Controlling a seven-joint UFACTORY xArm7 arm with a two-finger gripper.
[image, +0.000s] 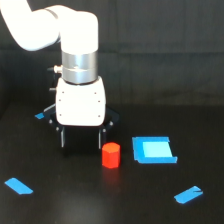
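Note:
A small red block (111, 156) rests on the dark table, near the middle of the camera view. My gripper (81, 143), under a white hand, points down just to the block's left and seems a little farther back. Its thin dark fingers stand wide apart, and I see nothing held between them. Whether the right finger touches the block is hard to tell against the dark background. To the right of the block lies a pale blue square (157, 149) framed by blue tape.
Strips of blue tape lie at the front left (18, 186) and front right (188, 195). Another blue strip shows behind the hand at the left. Bare dark table surrounds the block in front, with a dark curtain behind.

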